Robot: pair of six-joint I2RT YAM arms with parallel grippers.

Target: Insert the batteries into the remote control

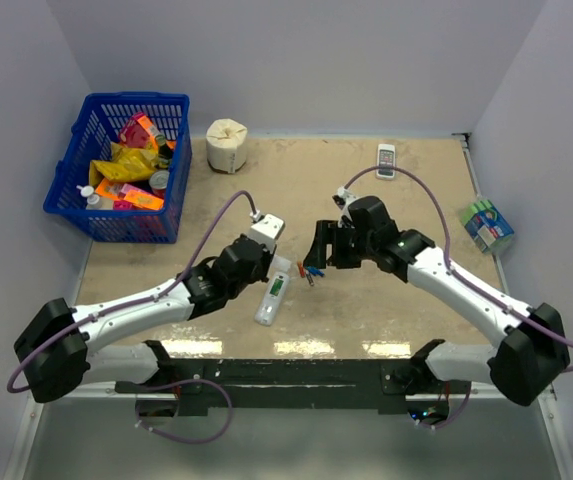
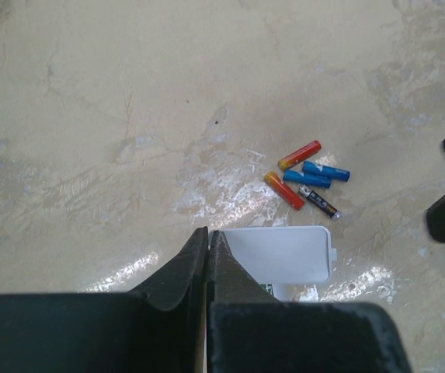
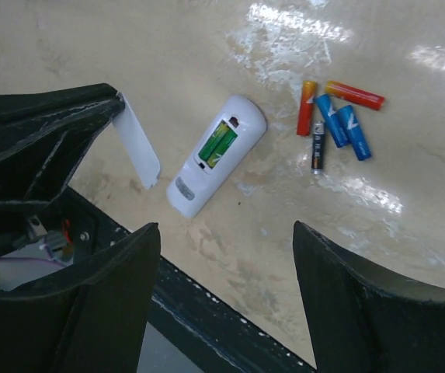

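Observation:
The remote (image 3: 195,186) lies back-up on the table with green cells showing in its open compartment (image 3: 216,144). My left gripper is shut, with the thin white battery cover (image 2: 280,252) at its tips, held above the remote. Loose batteries lie beside the remote: red ones (image 3: 354,95), blue ones (image 3: 354,132) and a black one (image 3: 318,148). My right gripper hovers above them, its fingers apart with nothing seen between them.
A blue basket of goods (image 1: 66,190) stands back left, a white roll (image 1: 226,148) at the back, another remote (image 1: 386,160) back right, a packet (image 1: 486,225) at the right edge.

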